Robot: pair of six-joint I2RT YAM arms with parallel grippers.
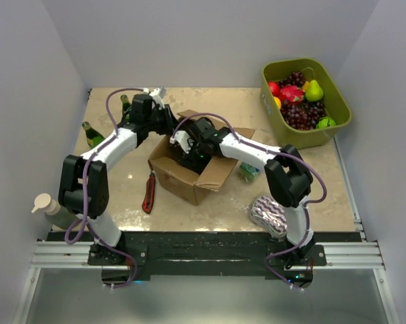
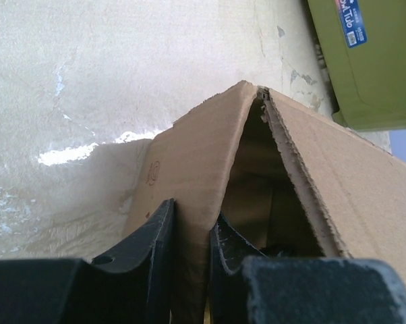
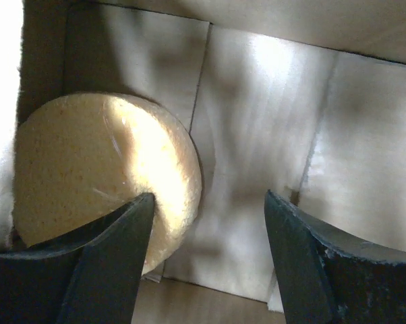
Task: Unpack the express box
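The open cardboard box (image 1: 179, 179) sits mid-table. My left gripper (image 1: 166, 118) is at its back-left corner; in the left wrist view its fingers (image 2: 152, 263) are closed around the edge of a raised flap (image 2: 189, 155). My right gripper (image 1: 196, 145) reaches down inside the box. In the right wrist view its fingertips (image 3: 146, 206) stand apart, one at the surface of a round, flat, tan item (image 3: 98, 162) on the box floor, the other over bare cardboard.
A green tub of fruit (image 1: 274, 118) stands back right, a small blue-green packet (image 1: 249, 172) right of the box, a striped bundle (image 1: 269, 214) front right. Bottles (image 1: 94, 135) are at left, a red-handled tool (image 1: 149, 192) front left of the box.
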